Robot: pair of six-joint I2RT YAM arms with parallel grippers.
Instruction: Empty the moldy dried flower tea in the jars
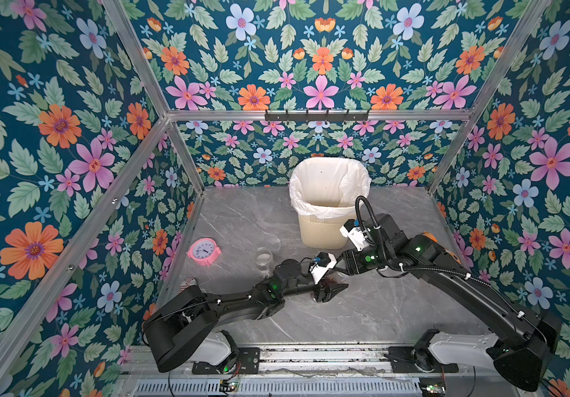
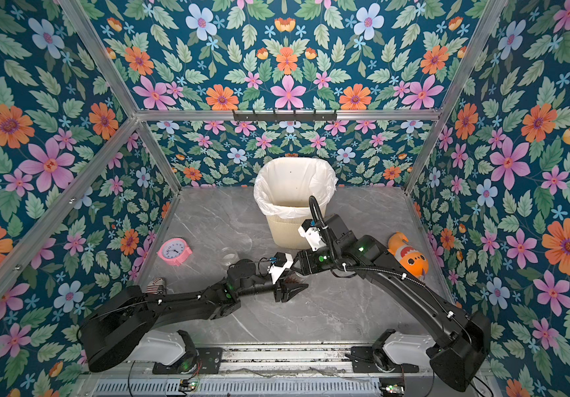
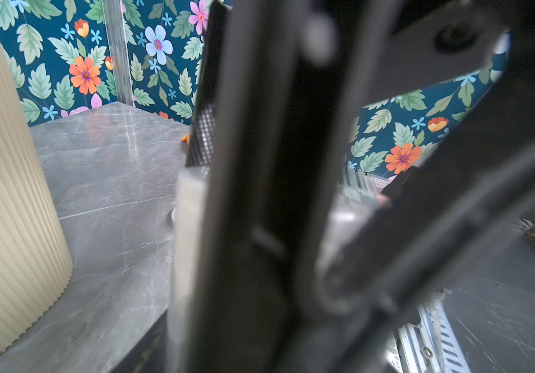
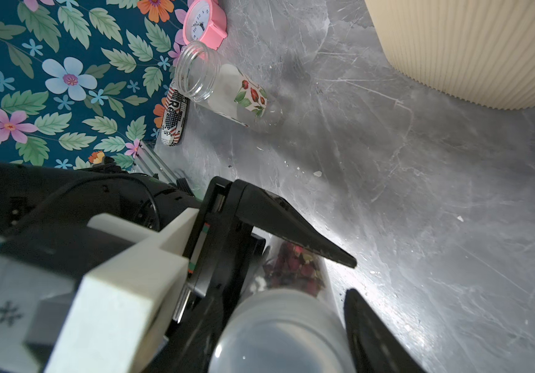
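Note:
A jar [image 4: 292, 270] of dark red dried flowers stands at the centre, largely hidden by both grippers; in the right wrist view its clear top sits between my right gripper's blurred fingers [image 4: 367, 323]. My left gripper [image 1: 328, 287] is low at the jar, one black finger beside it; whether it grips the jar is unclear. My right gripper [image 2: 301, 261] is over the jar's top; its closure is unclear. An empty glass jar [image 4: 224, 93] with a flower label stands to the left. The left wrist view is mostly blocked by blurred black parts.
A lined cream bin [image 1: 328, 228] stands at the back centre. A pink clock [image 1: 203, 250] and a striped object [image 4: 173, 118] are at the left; an orange toy [image 2: 409, 258] is at the right. Bare table lies between.

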